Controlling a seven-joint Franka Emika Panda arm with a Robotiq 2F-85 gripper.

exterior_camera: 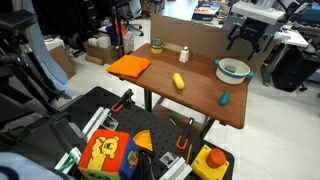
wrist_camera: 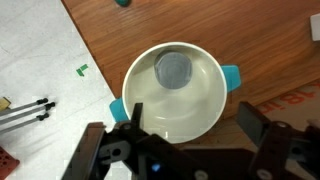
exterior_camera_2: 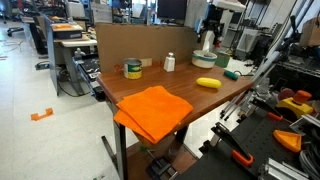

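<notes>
A white pot (exterior_camera: 233,73) with teal handles (wrist_camera: 232,77) stands near the table's back right corner. Inside it, the wrist view shows a round grey object (wrist_camera: 173,70). My gripper (exterior_camera: 244,43) hangs above the pot, fingers apart and nothing between them. From the wrist, dark fingers (wrist_camera: 98,136) sit at either side of the pot's near part. A yellow object (exterior_camera: 178,81), a green object (exterior_camera: 224,99) and an orange cloth (exterior_camera: 129,66) lie on the table.
A small white bottle (exterior_camera: 184,55) and a can (exterior_camera: 156,47) stand near the upright brown panel (exterior_camera_2: 150,45) behind the table. A colourful box (exterior_camera: 105,153) sits in the foreground. Bare wood (exterior_camera: 200,87) lies between the yellow object and the pot.
</notes>
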